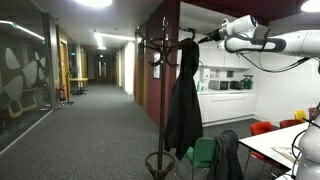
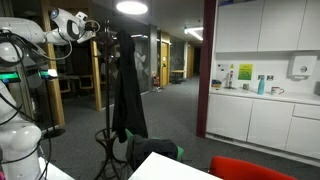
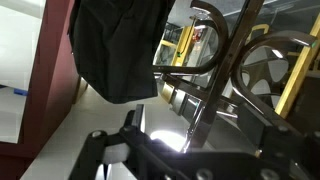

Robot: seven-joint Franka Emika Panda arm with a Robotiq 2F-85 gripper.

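Observation:
A dark wooden coat stand (image 1: 163, 100) rises from the floor, its curved hooks near the top. From its right side hangs a long black coat (image 1: 184, 105), apart from the gripper; the same coat (image 2: 127, 88) hangs down the stand in exterior view 2. My gripper (image 1: 207, 39) is up at hook height, to the right of the coat's top. In the wrist view, the gripper's fingers (image 3: 136, 119) are spread open, with nothing held between them. Beyond them show the black cloth (image 3: 115, 45) and curved hooks (image 3: 215, 45).
A green chair (image 1: 203, 150) with a dark garment (image 1: 226, 155) over or beside it stands below. The white table (image 1: 262, 142) and red chairs (image 1: 262, 128) are to the right. Open corridor floor (image 1: 95, 125) lies left of the stand.

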